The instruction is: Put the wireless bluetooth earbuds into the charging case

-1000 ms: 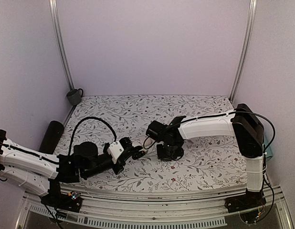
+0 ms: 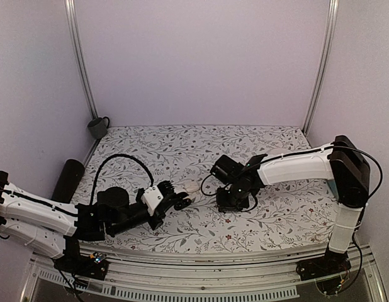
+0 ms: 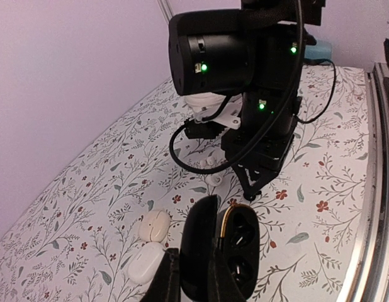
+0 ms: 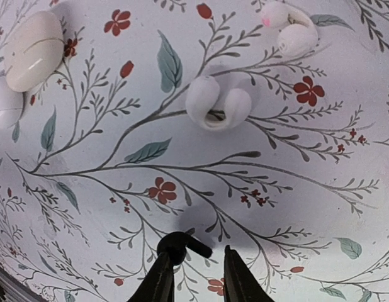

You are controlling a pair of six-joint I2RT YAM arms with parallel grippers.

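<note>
My left gripper is shut on an open black charging case (image 3: 238, 251), held up at the bottom of the left wrist view, lid raised and two wells showing. In the top view it hangs left of centre. At the fingertips of my right gripper, whose fingers are part open, is a black earbud (image 4: 172, 248), just above the floral surface.
White earbuds (image 4: 216, 107) and another white pair (image 4: 289, 31) lie nearby, with two white cases (image 4: 34, 50) to the left. A grey mug (image 2: 97, 129) and black cylinder (image 2: 68, 179) stand at the left edge.
My right arm has moved to the right in the top view. The left arm and its case have stayed in place.
</note>
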